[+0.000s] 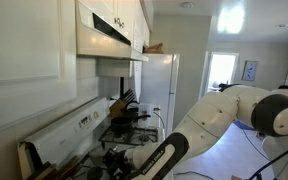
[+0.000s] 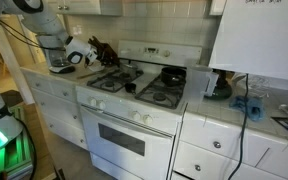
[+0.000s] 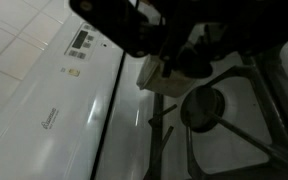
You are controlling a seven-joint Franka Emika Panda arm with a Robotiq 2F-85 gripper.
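Observation:
In the wrist view my gripper hangs dark and shadowed above the stove, shut on a pale beige block-like piece (image 3: 152,76). Its fingertips are hard to make out, and the piece's full shape is hidden. Below lies a black burner (image 3: 202,108) with its grate on the light cooktop. The stove's white back panel (image 3: 59,110), with a small display, runs along the left. In exterior view 1 the white arm (image 1: 184,135) reaches from the right to the stove, its gripper dark and low in the picture.
A dark pan (image 2: 174,75) and a pot (image 2: 129,73) sit on the stove (image 2: 134,140). Dishes and a blue item (image 2: 252,106) are on the right counter. A cabinet and hood (image 1: 102,38) overhang the stove area.

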